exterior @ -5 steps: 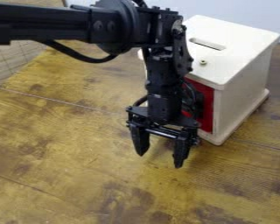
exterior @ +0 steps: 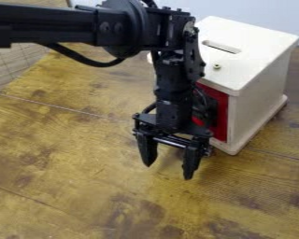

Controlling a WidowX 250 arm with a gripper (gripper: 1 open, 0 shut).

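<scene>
My black gripper (exterior: 170, 162) hangs pointing down above the wooden table, its two fingers spread apart with nothing between them. Behind it stands a white box (exterior: 258, 93) with a slot and a small knob on top and a red panel (exterior: 220, 117) on its front, partly hidden by my arm.
The wooden table (exterior: 78, 177) is bare in the front and to the left. A grid-like surface (exterior: 8, 65) shows at the far left edge.
</scene>
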